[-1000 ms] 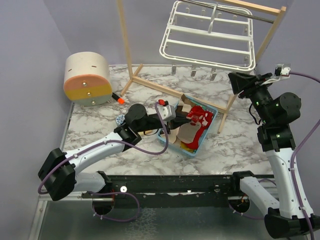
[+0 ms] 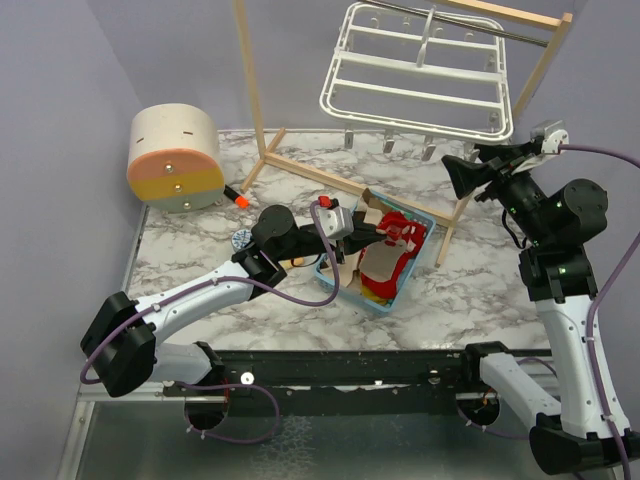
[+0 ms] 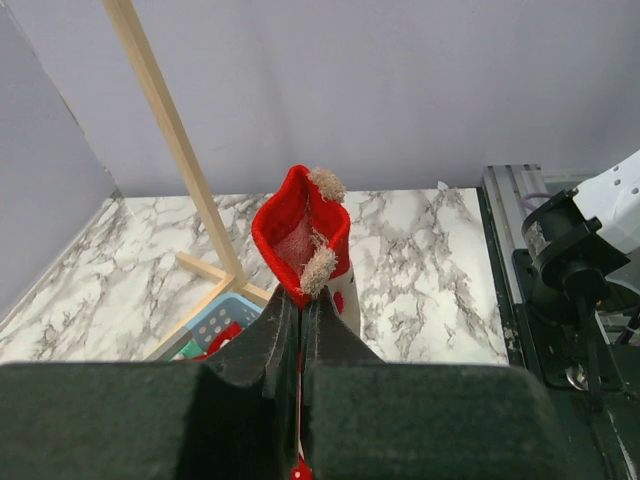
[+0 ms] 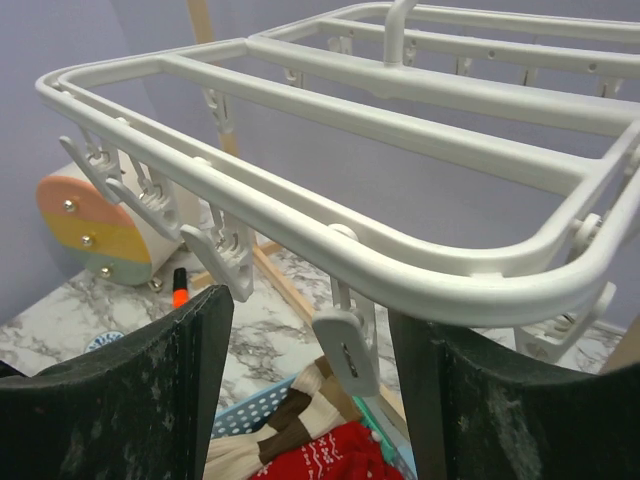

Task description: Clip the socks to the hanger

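Observation:
A red-and-white sock with a red cuff stands up from the fingertips of my left gripper, which is shut on it. In the top view that gripper is above the blue basket. The white hanger hangs high at the back, with clips along its front rail. My right gripper is open near the hanger's front right corner. In the right wrist view, a white clip shows in the gap between its parted fingers; contact with it cannot be made out.
Below is the blue basket with more socks in it. A wooden frame carries the hanger. A striped drum-shaped box and an orange-black marker lie to the left. The table's right side is clear.
My right gripper's fingers have spread apart, and its wrist has shifted slightly. The left arm has moved a little rightward with the sock.

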